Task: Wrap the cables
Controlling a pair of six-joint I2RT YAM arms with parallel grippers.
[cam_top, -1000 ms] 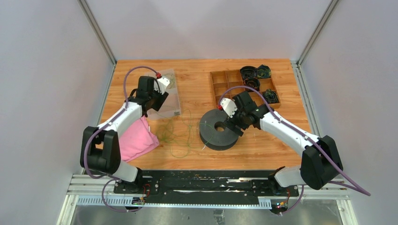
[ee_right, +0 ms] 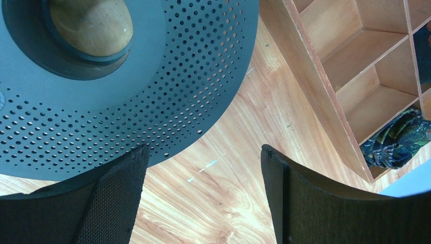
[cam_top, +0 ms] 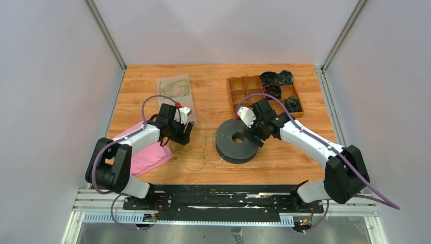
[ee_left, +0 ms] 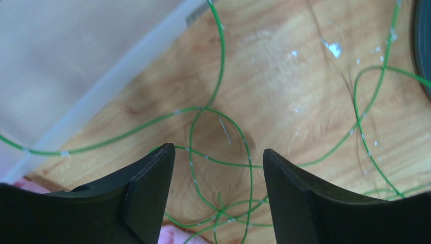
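Note:
Thin green cable point(cam_top: 205, 147) point(ee_left: 229, 163) lies in loose loops on the wood between a translucent tray point(cam_top: 174, 87) point(ee_left: 76, 56) and a dark perforated round reel point(cam_top: 228, 147) point(ee_right: 193, 101). My left gripper point(cam_top: 184, 133) hangs over the loops beside the tray's front end, fingers apart with cable visible between them and none clearly held. My right gripper point(cam_top: 254, 138) is open above the reel's edge, with reel and bare wood below it and nothing held. More cable lies in the tray.
A wooden compartment box point(cam_top: 238, 91) point(ee_right: 325, 96) holds several dark coiled bundles at the back right. A pink cloth point(cam_top: 150, 161) lies at left, under the left arm. Bare table remains at front right and between tray and box.
My left gripper has moved from over the tray towards the front and right, onto the loose loops. My right arm and the reel look unchanged.

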